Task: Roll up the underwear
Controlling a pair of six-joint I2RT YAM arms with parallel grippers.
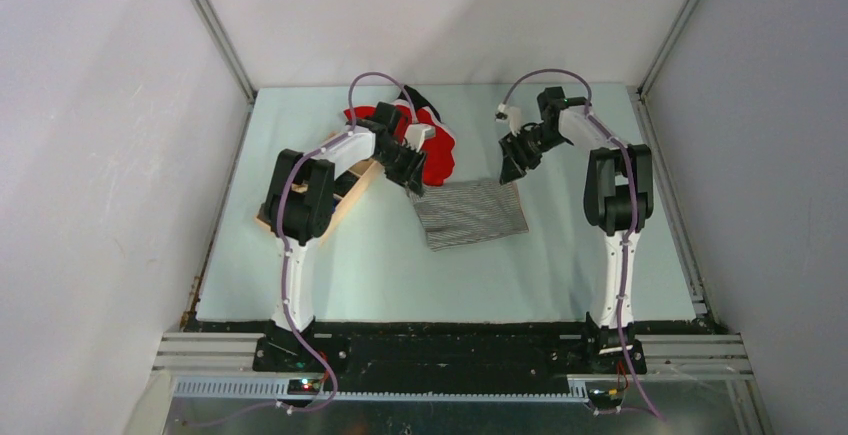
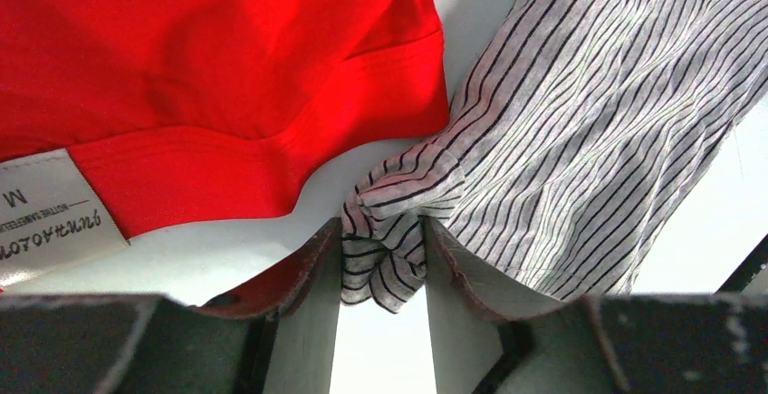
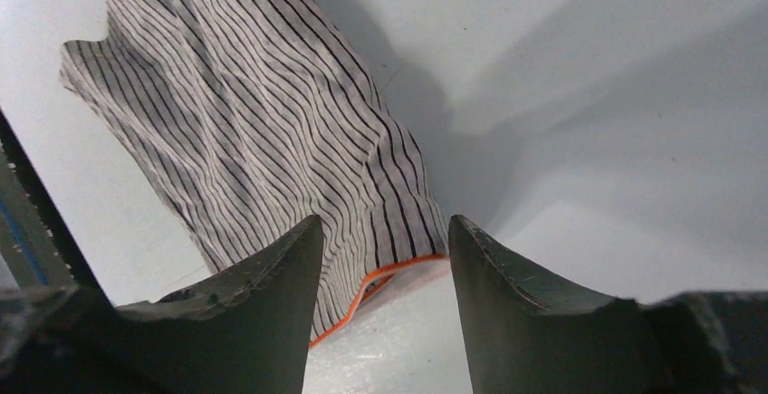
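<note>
The grey underwear with dark stripes [image 1: 470, 217] lies spread on the table between both arms. At its upper left corner, my left gripper has its fingers partly apart, with a crumpled bunch of striped cloth filling the gap and touching both; how firmly it is held does not show. Over the upper right corner, my right gripper stands open. Its fingers [image 3: 475, 267] straddle that corner, where the folded cloth shows an orange edge, and a clear gap remains on the near side.
Red clothing [image 1: 437, 162] with a white label [image 2: 54, 217] lies beside the left gripper, close to the underwear's edge. A wooden compartment box [image 1: 347, 211] sits under the left arm. The table's front and right areas are clear.
</note>
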